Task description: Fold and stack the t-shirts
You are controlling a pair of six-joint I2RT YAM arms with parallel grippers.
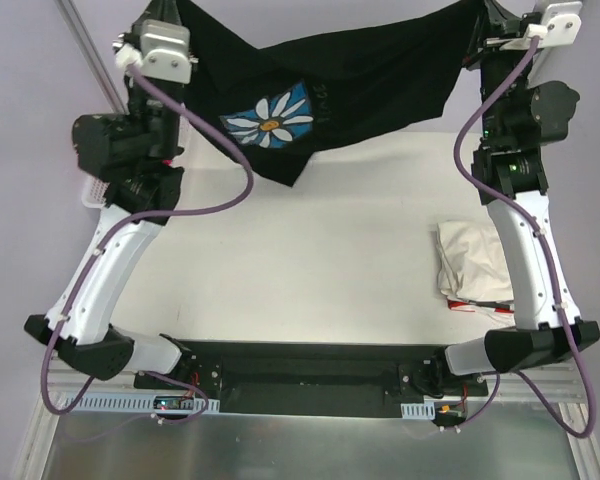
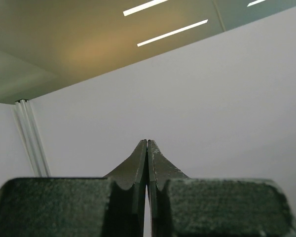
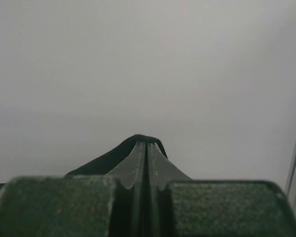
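A black t-shirt (image 1: 360, 80) with a blue-and-white daisy print hangs stretched in the air at the back of the top view, between my two raised arms. My left gripper (image 1: 160, 14) and my right gripper (image 1: 495, 20) are at its upper corners, their tips largely out of the frame. In the left wrist view my left gripper is shut, with no cloth clearly visible at its tips. In the right wrist view my right gripper is shut on the dark cloth (image 3: 113, 160), which rises just behind its fingertips.
The white table (image 1: 290, 250) is clear across its middle. A folded cream cloth (image 1: 470, 260) lies at the right side on some red and dark items. A white basket (image 1: 95, 190) is partly hidden behind the left arm.
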